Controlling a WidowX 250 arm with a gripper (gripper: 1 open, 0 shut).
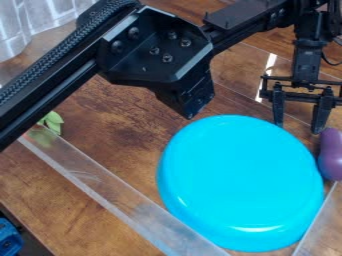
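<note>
My gripper (pixel 301 110) hangs at the upper right, its two black fingers pointing down and spread apart, with nothing seen between them. Just below it at the right edge lies a purple rounded object (pixel 329 156), partly cut off by the frame. A large bright blue round plate or lid (pixel 238 183) fills the lower middle, left of the purple object and below the gripper.
Black arm structure (pixel 160 55) crosses the upper left. A small green object (pixel 51 122) lies at the left, a blue item (pixel 6 238) at the lower left corner. Clear rails (pixel 114 200) run over the wooden surface. Bare wood shows left of the plate.
</note>
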